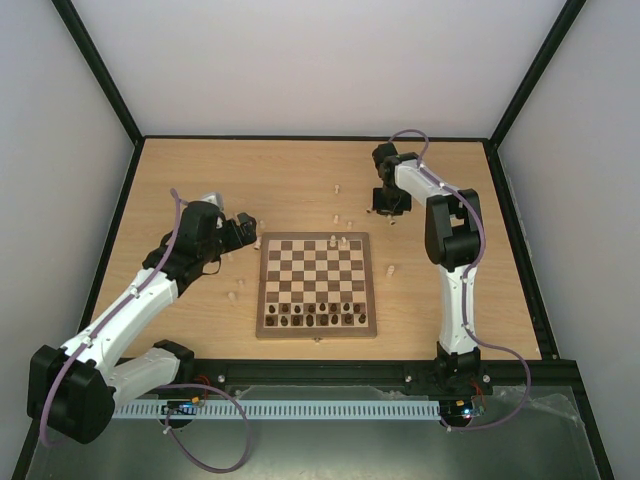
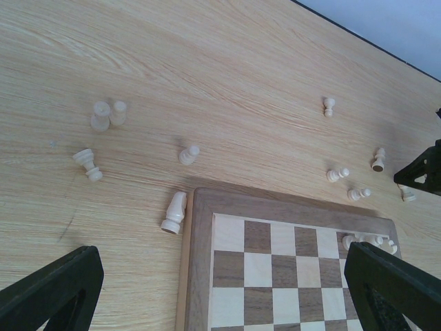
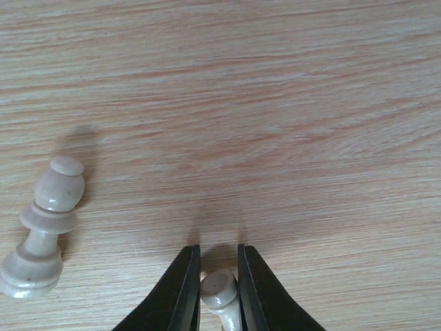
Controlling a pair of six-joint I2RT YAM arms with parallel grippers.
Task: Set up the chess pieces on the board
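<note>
The chessboard (image 1: 316, 337) lies flat, dark pieces (image 1: 309, 320) filling its two near rows. On its far row stand a few white pieces (image 1: 333, 241) at the right. My left gripper is open and empty, over the table at the board's far left corner. Beyond the board at the far right, my right gripper is low over the wood. A white piece (image 3: 219, 289) is between its fingers, close to both; whether they press on it I cannot tell. Another white piece (image 3: 43, 227) lies to the left in the right wrist view.
Loose white pieces are scattered about: one against the board's corner (image 2: 174, 212), several to its left (image 2: 88, 164), others beyond it (image 2: 329, 106). One more piece (image 1: 390, 270) is right of the board. The table's far left is clear.
</note>
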